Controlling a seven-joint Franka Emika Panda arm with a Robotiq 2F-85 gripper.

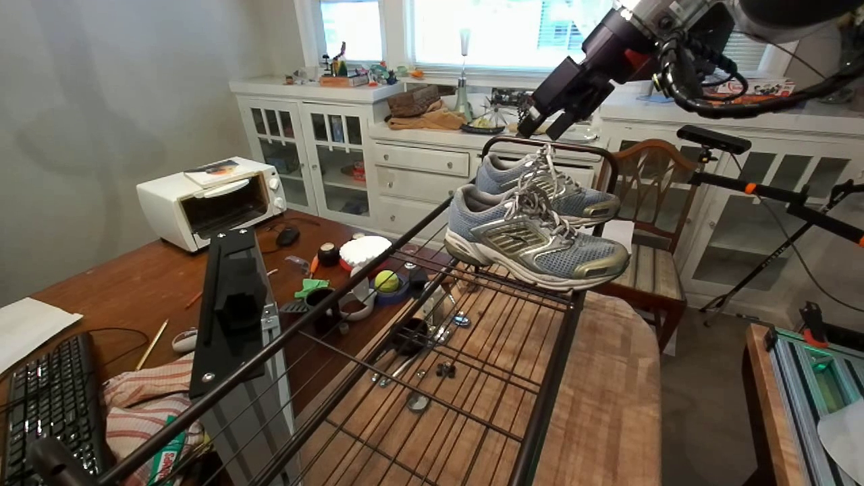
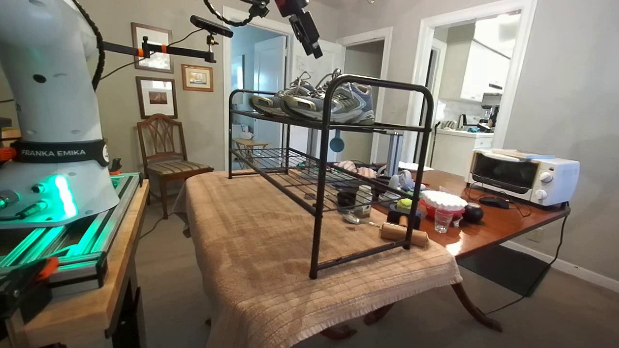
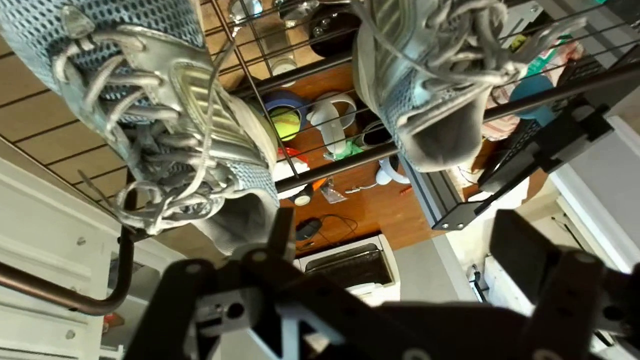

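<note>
A pair of blue-grey running shoes sits on the top shelf of a black wire rack (image 1: 502,372). In exterior view 1 the nearer shoe (image 1: 518,243) partly covers the farther shoe (image 1: 595,198); both stand upright, toes to the right. Above them, clear of both, my gripper (image 1: 544,129) hangs open with nothing between its fingers. Exterior view 2 also has the gripper (image 2: 316,53) over the shoes. From the wrist, one shoe (image 3: 180,78) lies to the left and the other shoe (image 3: 408,66) to the right, laces loose, with my dark fingers (image 3: 525,252) spread at the bottom.
The rack's raised end bar (image 2: 383,81) stands above shelf level. Part of the top shelf is bare. Below, a wooden table (image 2: 499,229) carries a toaster oven (image 2: 525,174), a bowl (image 2: 444,203) and clutter. A chair (image 2: 168,142) stands beyond the rack.
</note>
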